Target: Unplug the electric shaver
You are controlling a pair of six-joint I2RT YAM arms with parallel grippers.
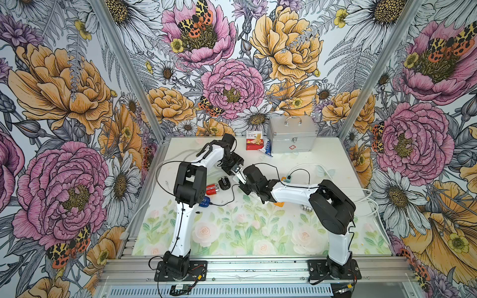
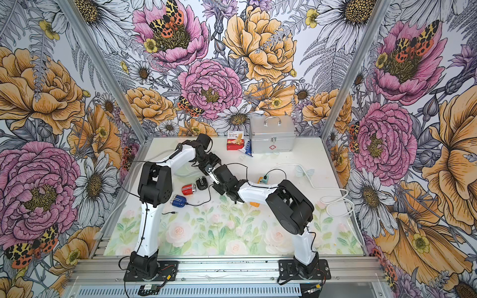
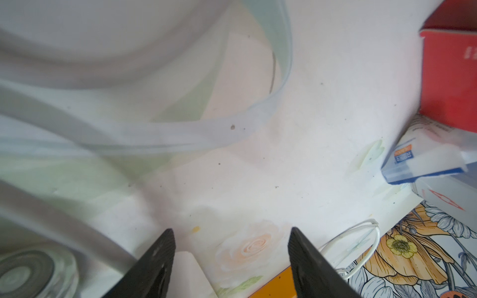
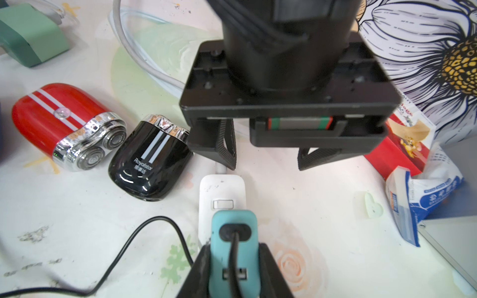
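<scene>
My right gripper is shut on a teal plug [image 4: 234, 253], whose black cord runs up toward the camera. Behind the plug lies a white power strip [image 4: 222, 196] with a switch; whether the plug's prongs sit in it is hidden. My left gripper hovers above the strip's far end, its fingers spread with nothing between them. In the left wrist view its fingers [image 3: 156, 263] flank a corner of the strip [image 3: 188, 273]. A black shaver [image 4: 150, 164] and a red shaver [image 4: 69, 124] lie left of the strip. A blue shaver [image 2: 179, 200] sits nearby.
At the back stand a red box [image 2: 235, 141], a blue-white packet [image 4: 427, 193] and a silver case [image 2: 272, 135]. A green block [image 4: 32, 34] lies beyond the red shaver. A black cable [image 4: 124, 248] crosses the table. The flowered front area [image 1: 238, 233] is mostly clear.
</scene>
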